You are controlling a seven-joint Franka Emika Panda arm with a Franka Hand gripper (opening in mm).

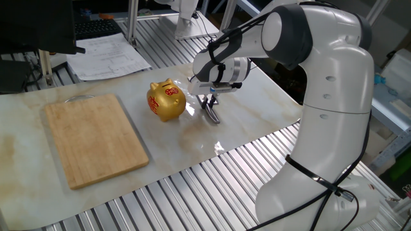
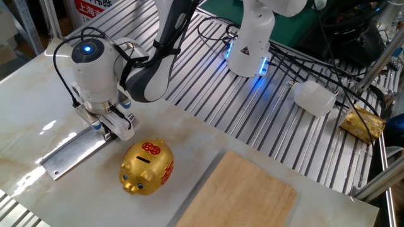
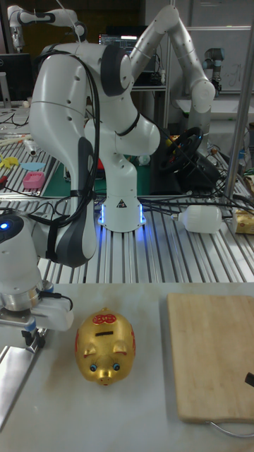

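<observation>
A flat silver metal blade with a small hole near one corner, looking like a cleaver [image 2: 72, 153], extends out from under my gripper [image 2: 112, 131]. Its curved metal end [image 1: 212, 116] shows just below the gripper in exterior view 1. The fingers point down at the metal piece. Whether they press on it or merely stand around it is too small to make out. Close beside the gripper, apart from it, a gold piggy bank [image 1: 167, 101] with red markings stands upright. A wooden cutting board [image 1: 95, 140] lies flat on the far side of the piggy bank.
The pale marble-look tabletop [image 1: 180, 142] is bare between the piggy bank and its front edge. Ribbed metal rails [image 2: 202, 82] run alongside. Papers [image 1: 106, 58] lie behind the table, and a white rounded object [image 2: 314, 98] rests on the rails.
</observation>
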